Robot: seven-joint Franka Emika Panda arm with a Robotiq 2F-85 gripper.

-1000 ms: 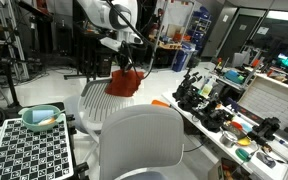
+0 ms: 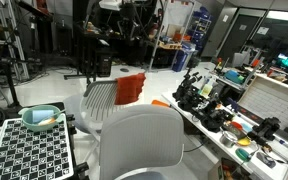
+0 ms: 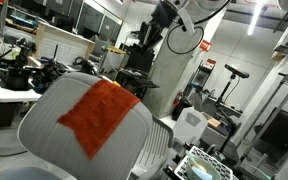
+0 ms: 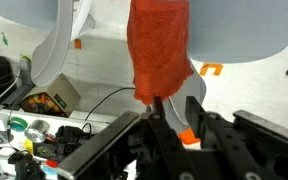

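A red cloth point(image 2: 130, 89) hangs over the top edge of a grey chair back point(image 2: 102, 100). In exterior view 2 the cloth point(image 3: 98, 114) drapes down the face of the chair back point(image 3: 50, 127), a little tilted. From the wrist view, the cloth point(image 4: 157, 48) lies below and beyond my gripper. Its fingers stand apart, with no cloth visibly held between them. High above the chair, the gripper point(image 3: 142, 43) is clear of the cloth in exterior view 2.
A second grey chair point(image 2: 142, 140) stands in front. On a checkered surface point(image 2: 29, 152) sits a teal bowl point(image 2: 42, 117) with items inside. A white table point(image 2: 274, 100) crowded with dark equipment and small objects runs along the right.
One second ago the gripper was down at the cloth, which looked bunched. It has since risen upward and away, and the cloth stays hanging on the chair back.
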